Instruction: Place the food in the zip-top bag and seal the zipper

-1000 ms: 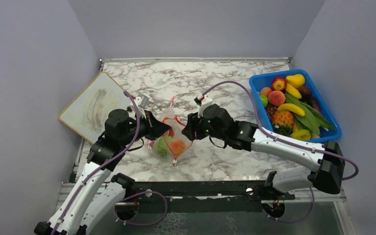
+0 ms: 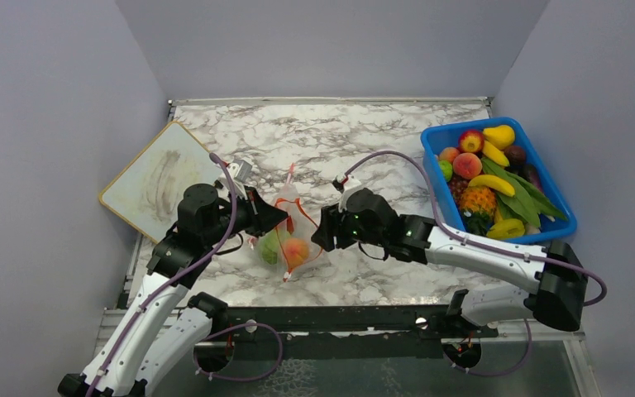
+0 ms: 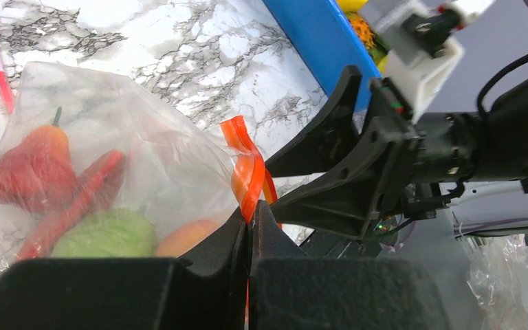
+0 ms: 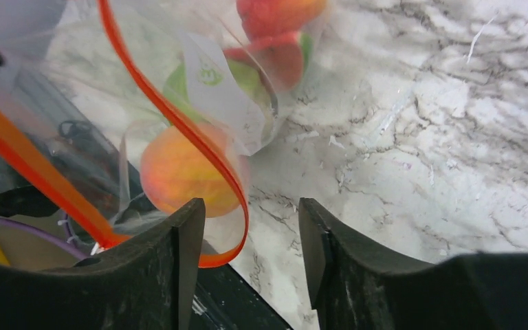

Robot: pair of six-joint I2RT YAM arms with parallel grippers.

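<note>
The clear zip bag (image 2: pixel 302 256) lies at the table's middle, holding a red pepper (image 3: pixel 34 172), a green vegetable (image 3: pixel 103 237) and a peach (image 4: pixel 185 172). Its orange zipper (image 3: pixel 247 172) runs up at my left gripper, which is shut at that strip; how much lies between its fingers is hard to tell. My right gripper is open at the bag's mouth, the zipper's lower loop near its left finger, the gap between the fingers showing mostly table.
A blue bin (image 2: pixel 432 145) full of toy produce stands at the right. A white board (image 2: pixel 149 174) lies at the left. The table behind the arms is clear.
My right gripper has moved slightly toward the front of the table. The bag's mouth shifted slightly; the left arm stayed still.
</note>
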